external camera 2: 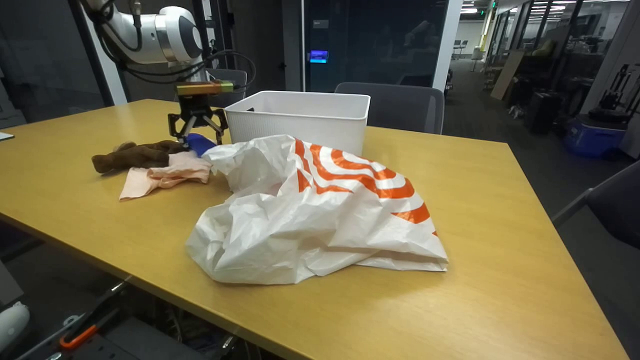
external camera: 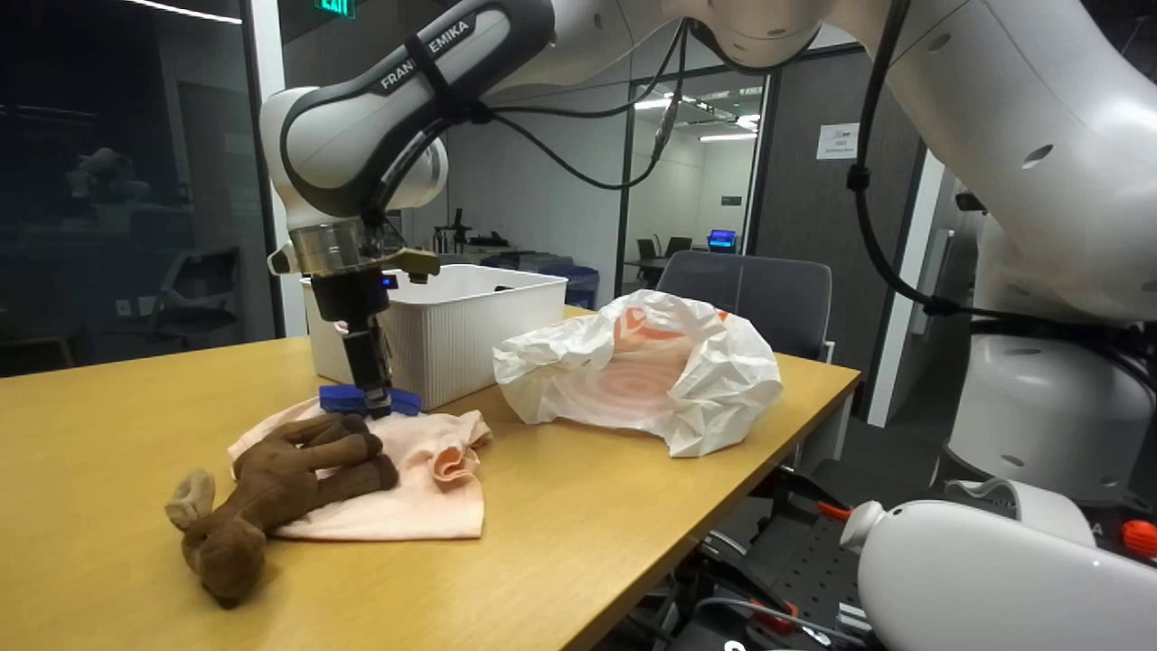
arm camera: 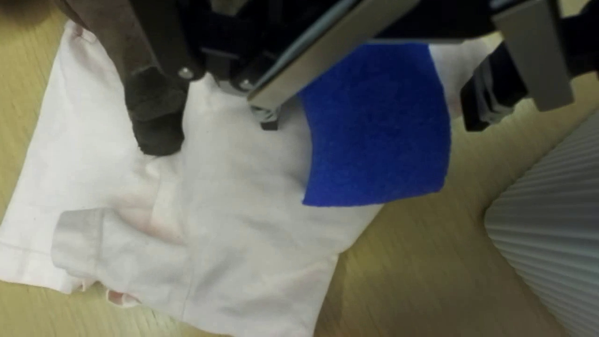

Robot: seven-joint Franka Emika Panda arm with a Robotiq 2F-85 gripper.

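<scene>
A blue felt-like eraser or sponge block [arm camera: 382, 129] lies on a pale pink cloth garment [arm camera: 241, 236]. My gripper is open, its two fingertips on either side of the blue block with a gap at each side. In exterior view 1 the gripper [external camera: 376, 408] reaches down to the blue block [external camera: 344, 400]. A brown stuffed animal [external camera: 284, 477] is lying on the pink cloth [external camera: 434, 510], its head out on the table. Only one of its legs [arm camera: 154, 112] shows clearly in the wrist view.
Close behind the block stands a white ribbed basket [external camera: 434, 347]. A crumpled white plastic bag with orange stripes [external camera 2: 336, 222] lies on the table toward the robot base. The wooden table [external camera 2: 510, 288] is clear to the right of the bag in exterior view 2.
</scene>
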